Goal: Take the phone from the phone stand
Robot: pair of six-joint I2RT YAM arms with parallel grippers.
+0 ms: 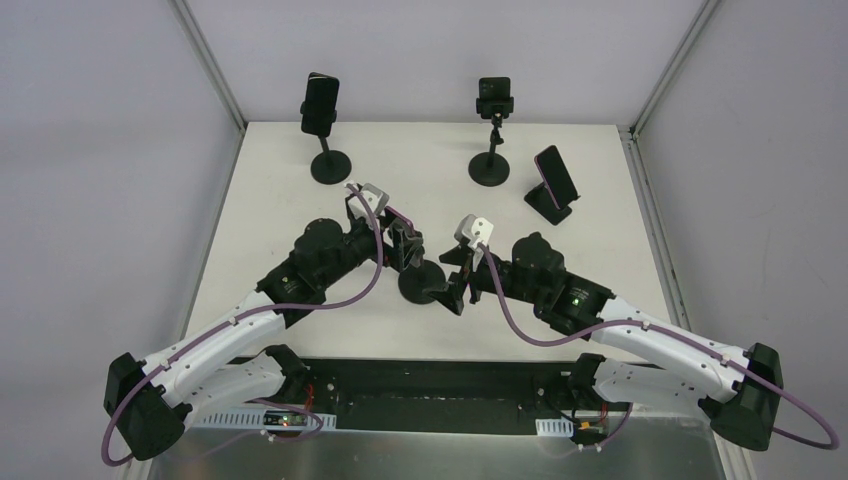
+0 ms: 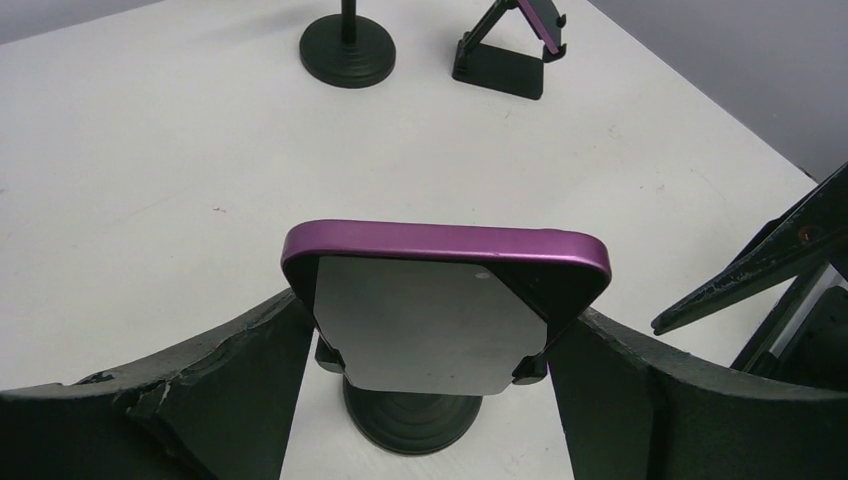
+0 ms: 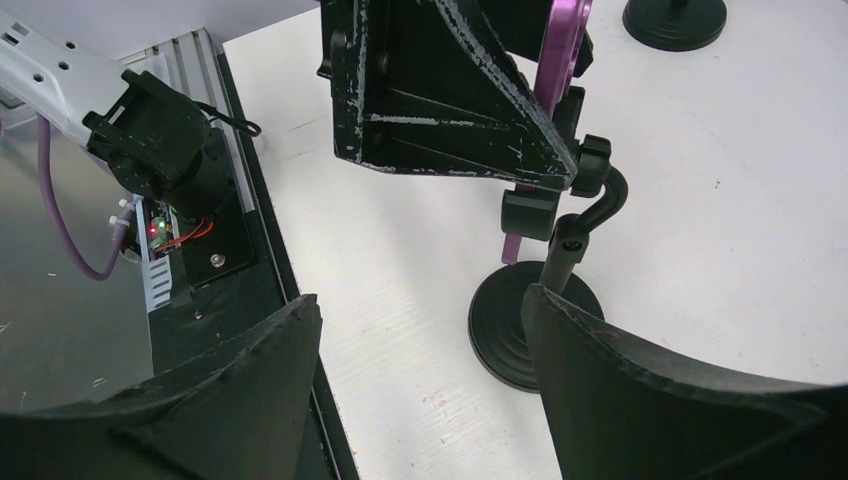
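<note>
A purple-edged phone [image 2: 446, 238] sits upright in a clamp stand with a round black base [image 1: 419, 288] at mid-table. My left gripper [image 1: 408, 240] is around the phone's upper part, its fingers at both sides in the left wrist view; whether they press on it I cannot tell. In the right wrist view the phone [image 3: 559, 45] is partly hidden behind that gripper. My right gripper [image 1: 445, 275] stands open to the right of the stand, nothing between its fingers.
At the back stand a phone on a stand [image 1: 320, 105] at left, another stand [image 1: 489, 170] at centre and an angled stand with a phone [image 1: 555, 178] at right. The table's front edge runs close below the middle stand.
</note>
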